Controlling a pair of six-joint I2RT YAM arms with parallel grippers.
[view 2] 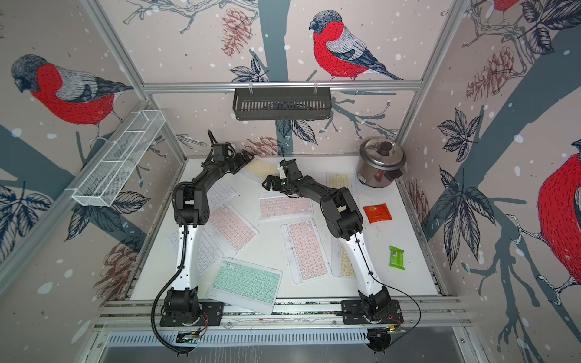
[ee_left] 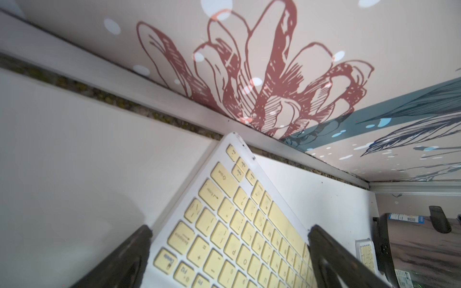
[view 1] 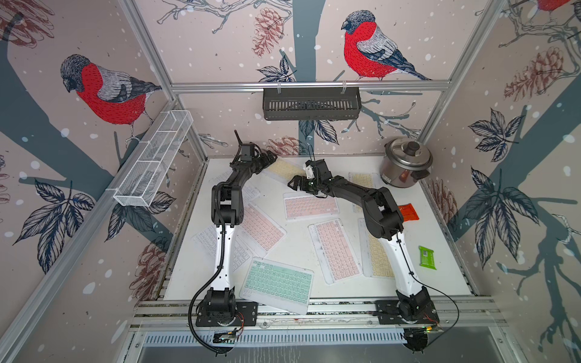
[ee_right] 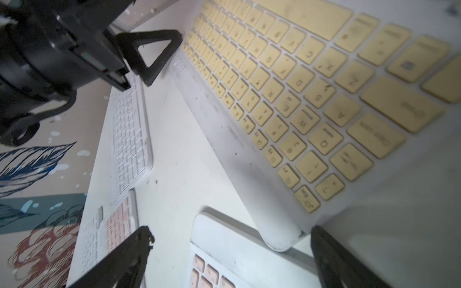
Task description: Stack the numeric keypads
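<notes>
A yellow-keyed keypad (view 1: 287, 168) lies slanted at the back of the table between both grippers. My left gripper (view 1: 271, 157) is open at its back-left end; in the left wrist view, keys show between the fingers. My right gripper (view 1: 296, 183), also open, is low at its other end. In the right wrist view, that end's corner lies close beside one finger (ee_right: 338, 261) and seems to overlap the edge of a pink-keyed keypad (ee_right: 211, 273). This pink keypad (view 1: 311, 207) lies crosswise just in front. Whether either gripper touches the yellow keypad is unclear.
More keypads lie flat: pink (view 1: 336, 251), pink (view 1: 263, 230), green (view 1: 278, 283), yellow (view 1: 380, 257) and pale ones at left (view 1: 221, 245). A steel pot (view 1: 406, 162), a red packet (view 1: 408, 212) and a green packet (view 1: 427, 257) stand or lie at right.
</notes>
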